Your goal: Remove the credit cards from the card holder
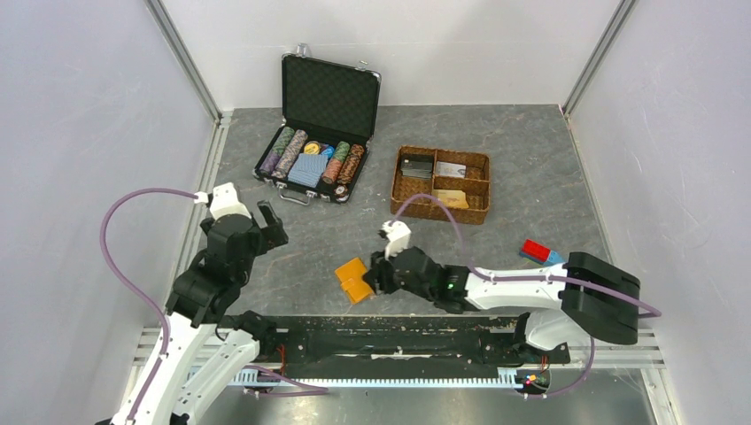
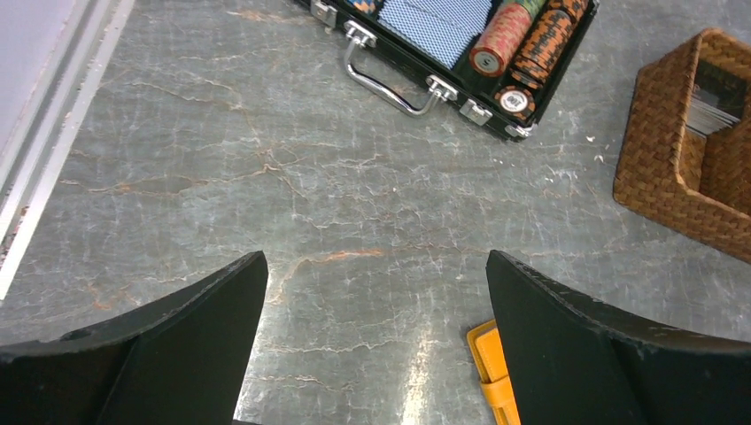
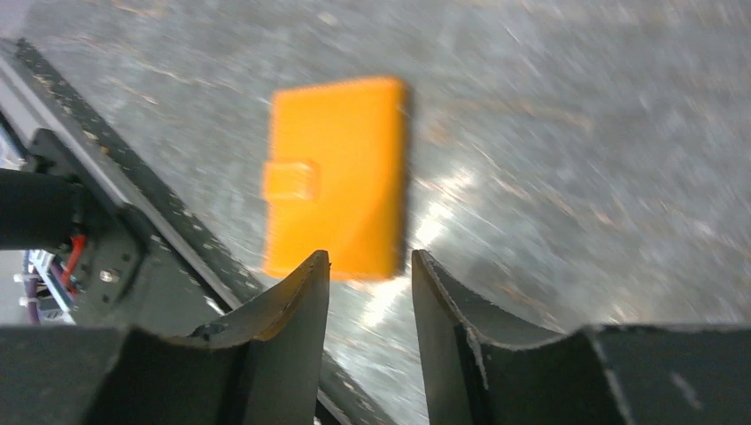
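The orange card holder [image 1: 352,279] lies closed on the grey table, its small strap [image 3: 290,180] on one side. In the right wrist view the whole orange holder [image 3: 341,204] shows just beyond my right gripper. That gripper's fingers stand part open, with the holder's near edge showing between the fingertips, and in the top view it hangs at the holder's right edge. Farther left, my left gripper is open and empty; its right finger [image 2: 567,354] hides part of the holder. Any cards inside the holder are hidden.
A wicker basket [image 1: 485,186] with compartments holds several cards and a yellowish item. Behind the left arm an open poker chip case [image 1: 308,200] stands at the back. A red and blue box [image 1: 538,252] lies at the right. The table between the poker chip case and the orange holder is clear.
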